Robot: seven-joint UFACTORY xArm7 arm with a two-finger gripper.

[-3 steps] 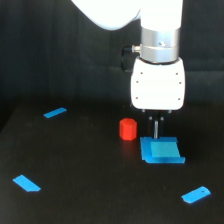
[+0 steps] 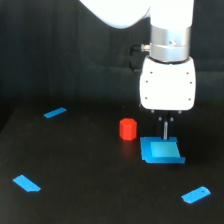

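A red block with a faceted outline stands on the dark table, left of the gripper. Just right of it lies a blue square piece with a lighter blue middle. My gripper points down over the back edge of the blue piece, its thin fingers apart from the red block. The fingers are too small and dark to show whether they are open or shut. Nothing can be made out between them.
Blue tape strips mark the table at the back left, front left and front right. The dark table is bare at the left and in front. A dark curtain hangs behind.
My gripper has moved a little to the right, over the blue piece. The red block and the blue piece have stayed in place.
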